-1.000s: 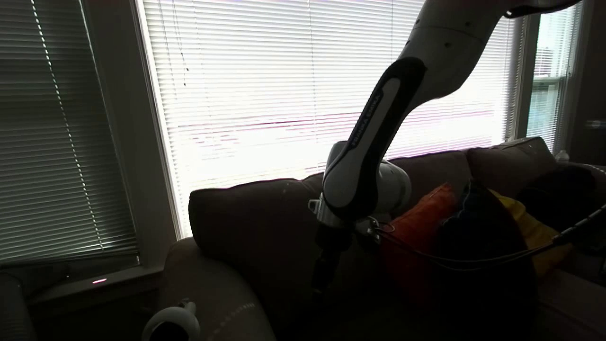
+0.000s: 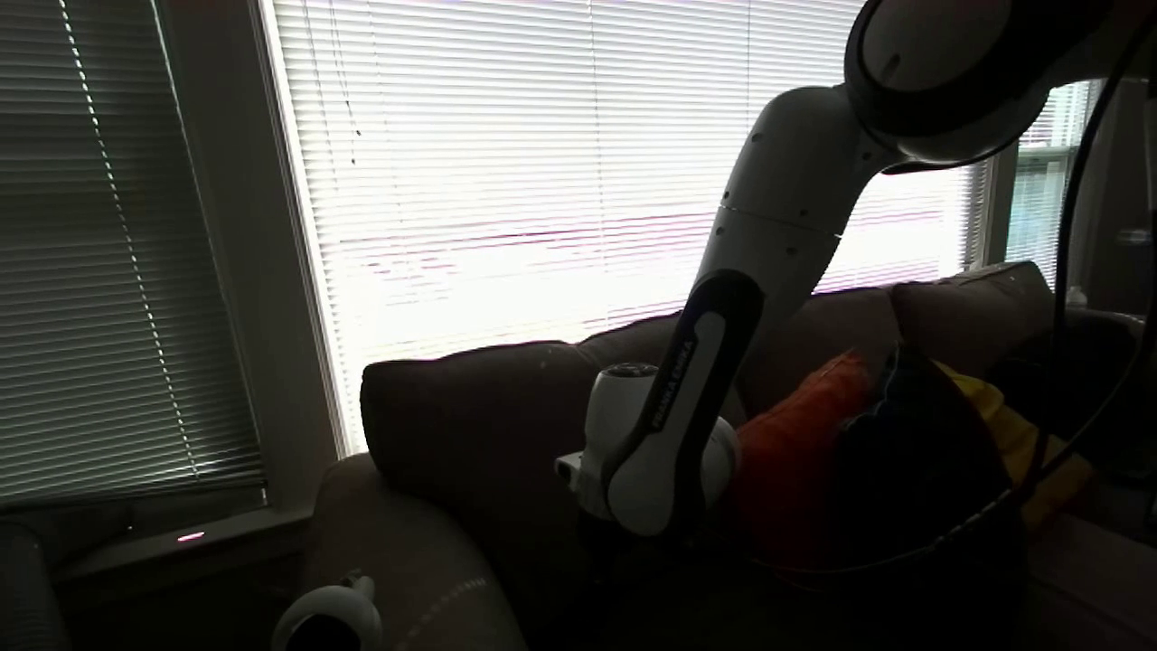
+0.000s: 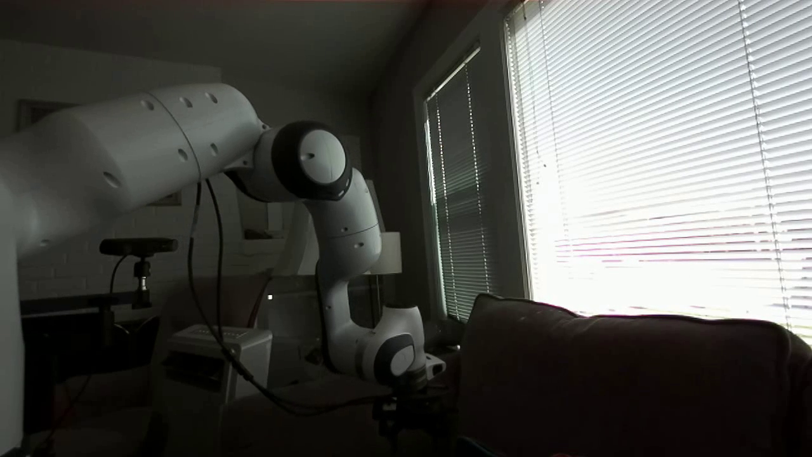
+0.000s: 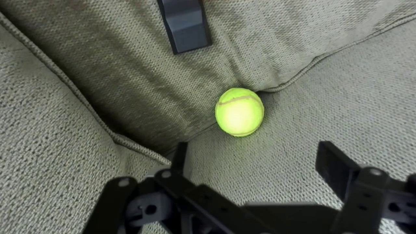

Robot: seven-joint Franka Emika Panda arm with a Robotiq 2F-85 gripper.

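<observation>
A bright yellow-green tennis ball (image 4: 239,112) rests on the grey sofa seat (image 4: 351,89), against the lower edge of the back cushion (image 4: 253,43). In the wrist view my gripper is open, its two black fingers wide apart with only seat fabric seen between them. The ball appears above the gap, clear of both fingers. A dark grey, angular object (image 4: 187,29) enters from the top edge over the back cushion; what it is I cannot tell. From outside, the gripper is a dark shape low by the sofa, and the ball is not visible there.
The sofa arm (image 4: 50,128) with its piped edge lies close to the left finger. Orange (image 2: 792,456) and yellow (image 2: 1003,429) pillows lean on the sofa right of the arm. A cable (image 3: 297,411) hangs along the arm. Bright blinds leave the sofa dark.
In exterior view 1 the arm's wrist and gripper have moved lower and slightly left, down toward the seat. The upper arm links have come down too. Pillows and sofa look unchanged.
</observation>
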